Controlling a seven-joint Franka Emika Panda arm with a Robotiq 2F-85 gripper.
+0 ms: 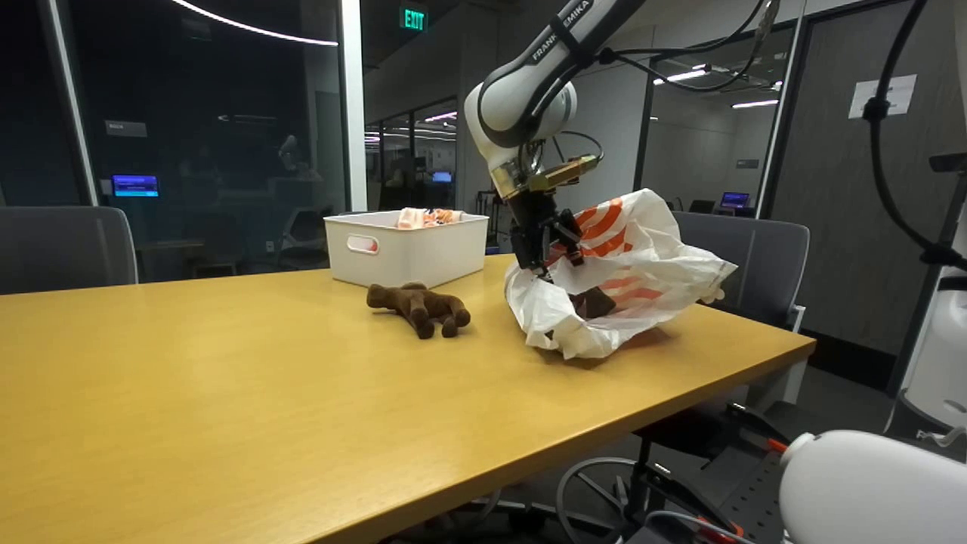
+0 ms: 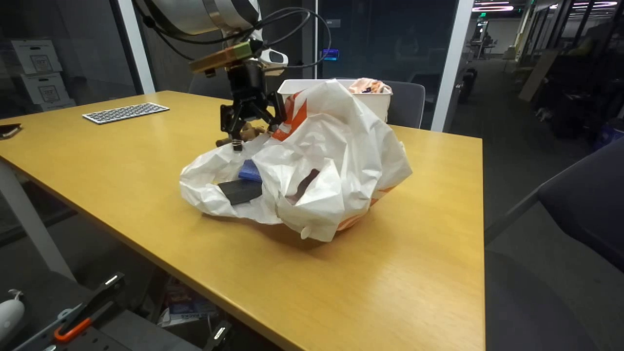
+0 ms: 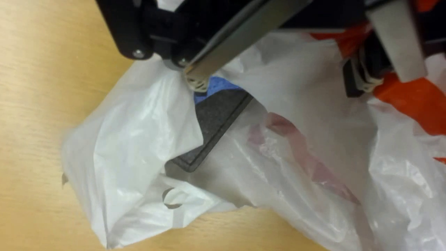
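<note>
A crumpled white plastic bag with orange stripes [image 1: 666,249] lies on the table, its mouth gaping. Inside it, a flat dark object [image 3: 221,113] and something blue [image 2: 249,170] show through the opening. My gripper is open at the bag's mouth, with its fingers spread wide. In the wrist view one fingertip overlaps the blue thing and the other is beside the bag's orange-printed wall; contact cannot be judged. A brown plush toy [image 1: 412,304] lies on the table outside the bag.
A white bin [image 1: 403,254] holding a patterned cloth [image 1: 426,217] stands behind the plush toy. A keyboard [image 2: 126,112] lies toward the table's far left in the second exterior view. The table's front area is bare.
</note>
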